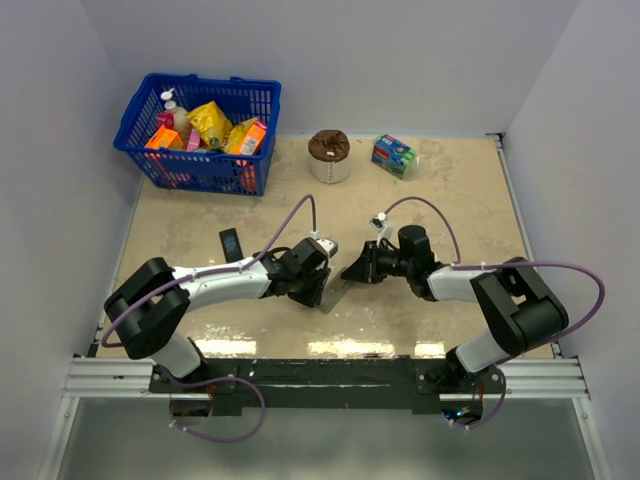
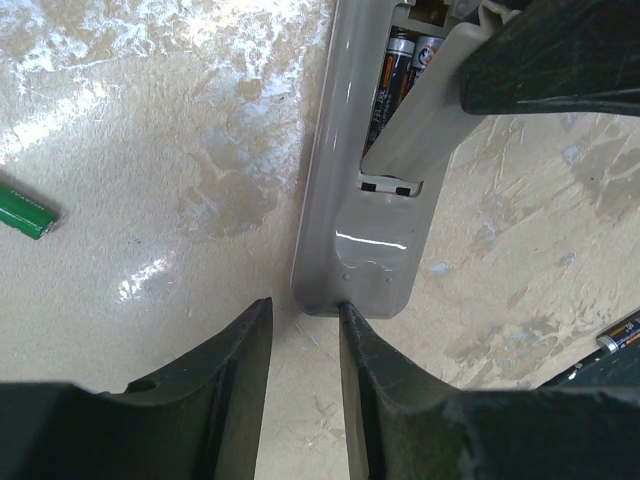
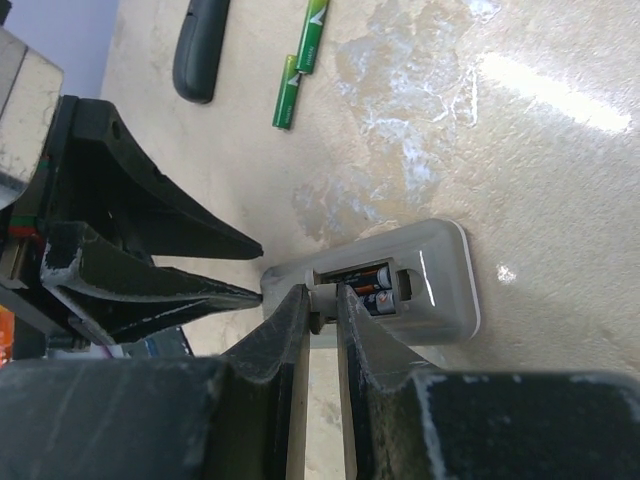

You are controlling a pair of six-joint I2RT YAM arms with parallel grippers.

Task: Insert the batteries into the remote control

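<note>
A grey remote control [image 2: 370, 260] lies on the table with its battery compartment uncovered. Inside the compartment, batteries [image 2: 394, 82] with copper and black wraps lie side by side, partly hidden in the left wrist view. My right gripper has the grey battery cover [image 2: 435, 95] between its fingers, close on both sides. The cover stands tilted over the compartment, its lower end by the slotted edge. At one end of the remote is my left gripper. Its fingertips stand apart around a corner; whether they grip it is unclear.
Green batteries [image 3: 287, 95] and a black remote [image 3: 203, 45] lie apart from the grey remote. At the back are a blue basket [image 1: 195, 178] full of goods, a brown-topped canister [image 1: 329, 165] and a box [image 1: 394, 157]. The table's front right is clear.
</note>
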